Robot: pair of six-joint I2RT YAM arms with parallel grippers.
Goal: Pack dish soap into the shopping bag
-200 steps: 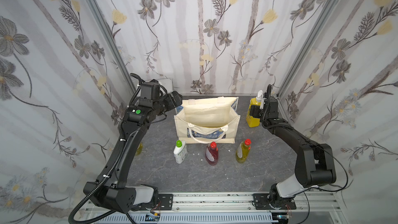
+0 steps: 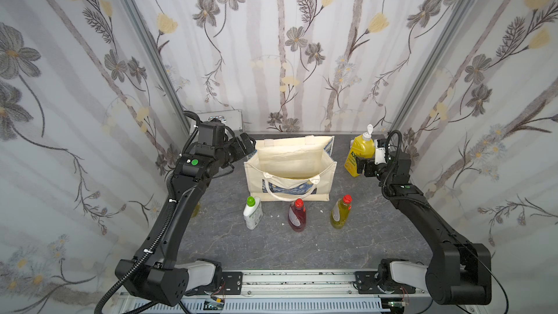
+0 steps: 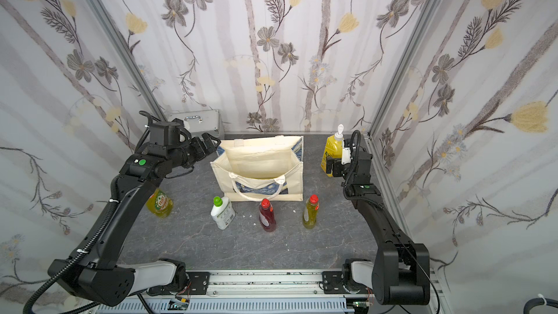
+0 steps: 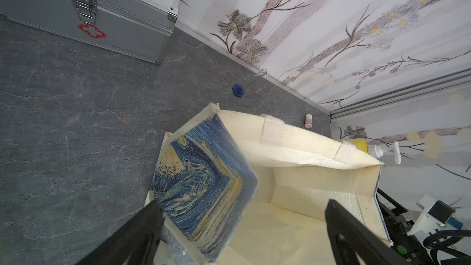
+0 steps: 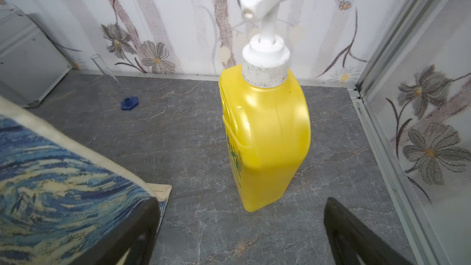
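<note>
A cream shopping bag (image 2: 290,162) with a blue painted panel stands open at the middle back, empty as far as visible. A yellow pump bottle (image 5: 265,137) stands upright right of it. My open right gripper is just in front of that bottle, nothing between its fingers. My open left gripper hangs over the bag's left end, holding nothing. In front of the bag stand a white green-capped bottle (image 2: 252,215), a red bottle (image 2: 297,218) and a yellow-green red-capped bottle (image 2: 340,214).
Another bottle (image 3: 159,203) sits at the left beside my left arm. A metal case (image 4: 117,32) is at the back left. A small blue-based object (image 5: 129,102) and a small white vial (image 4: 308,121) lie near the back wall. The front centre table (image 2: 279,247) is clear.
My right gripper has shifted right and slightly toward the front beside the pump bottle, its arm bending outward. The left gripper has moved slightly.
</note>
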